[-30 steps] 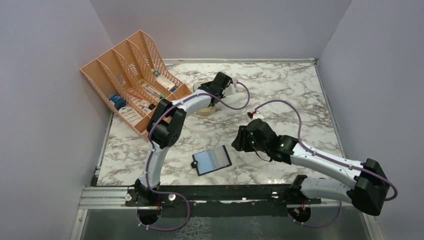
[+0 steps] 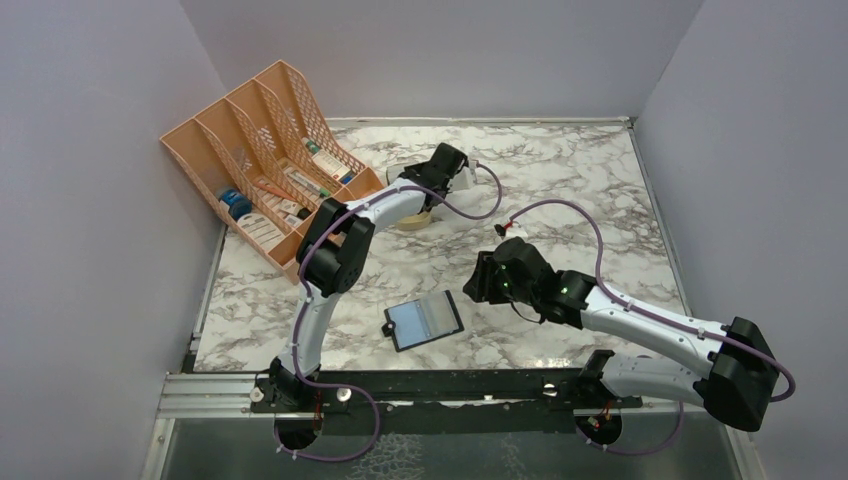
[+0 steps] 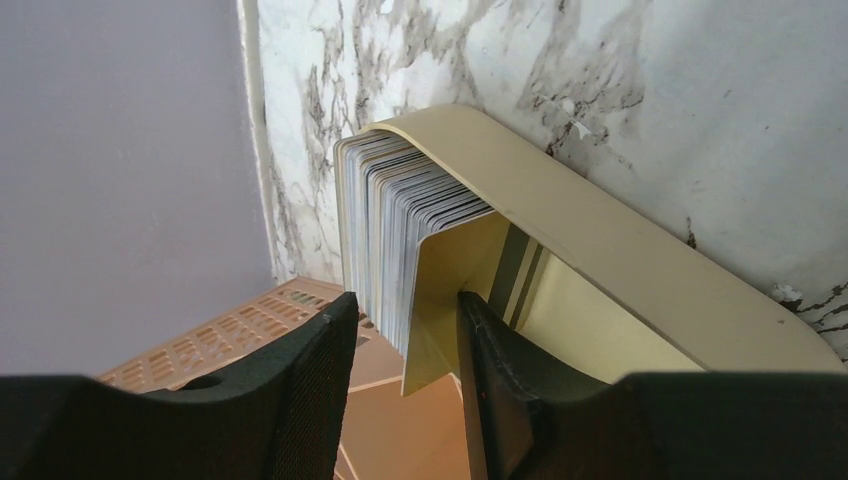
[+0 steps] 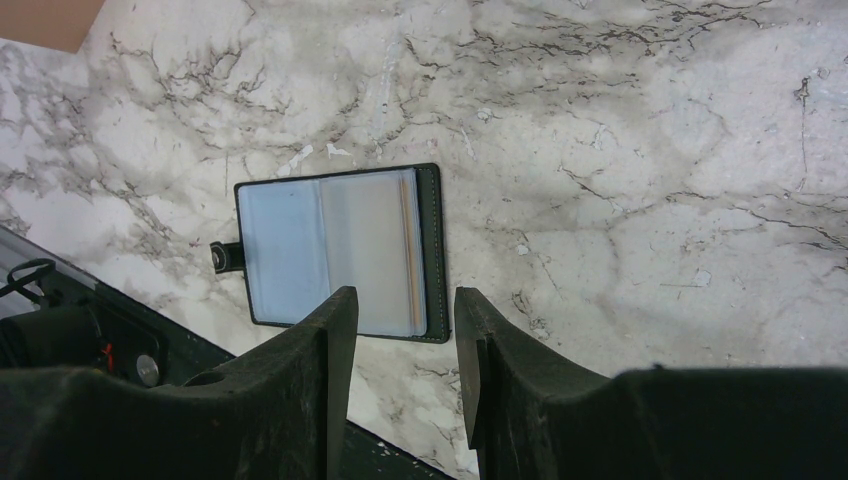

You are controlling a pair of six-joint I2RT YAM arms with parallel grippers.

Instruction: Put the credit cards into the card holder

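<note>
A tan box (image 3: 560, 210) holds a tight stack of cards (image 3: 385, 240), with a gold card (image 3: 450, 265) at its front. My left gripper is at the box, fingers apart at the front card, one fingertip over that card; whether it touches cannot be told. In the top view the left gripper mostly hides the box. The card holder (image 4: 370, 250), dark with clear sleeves, lies open on the marble table near the front edge. My right gripper hangs open beside the holder, to its right in the top view, with nothing between its fingers.
A peach slotted organizer (image 2: 240, 130) with tubes and bottles stands at the back left, next to the box. The table's right half (image 2: 590, 180) is clear. Grey walls border the back and sides.
The left arm's wrist has shifted very slightly at the box. The right arm and card holder have not moved.
</note>
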